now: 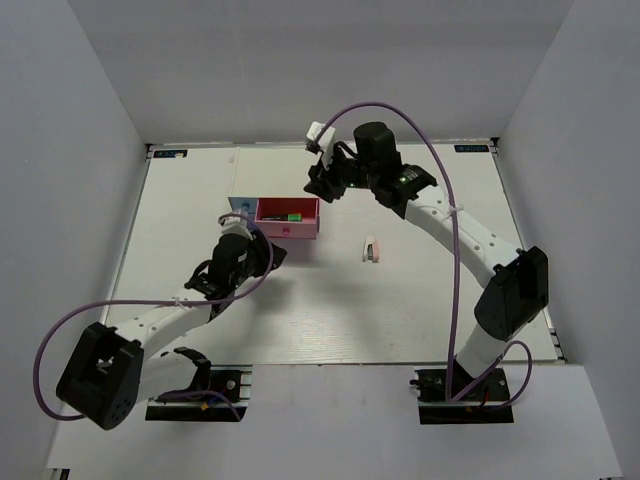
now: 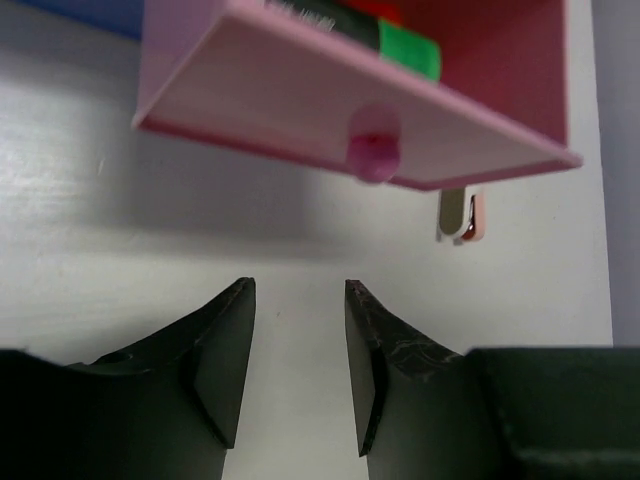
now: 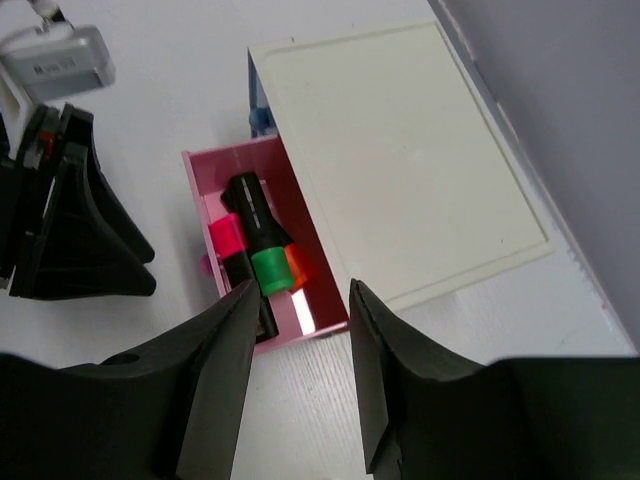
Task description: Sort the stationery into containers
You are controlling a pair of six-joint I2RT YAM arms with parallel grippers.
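A pink drawer point(image 1: 287, 229) stands pulled out of the white-topped container point(image 3: 400, 150), holding several markers point(image 3: 255, 215) with green, red and pink caps. My left gripper point(image 1: 268, 255) is just in front of and below the drawer; in its wrist view its fingertips point(image 2: 300, 295) stand apart beneath the drawer's knob point(image 2: 372, 155), with nothing visible between them. My right gripper point(image 1: 322, 185) is raised at the drawer's back right; its fingertips point(image 3: 300, 300) are apart and empty, looking down on the drawer.
A small pink-and-grey item point(image 1: 370, 250), perhaps an eraser or stapler, lies alone right of the drawer. The blue compartment point(image 3: 262, 115) sits beside the pink drawer. The table's right half and front are mostly clear.
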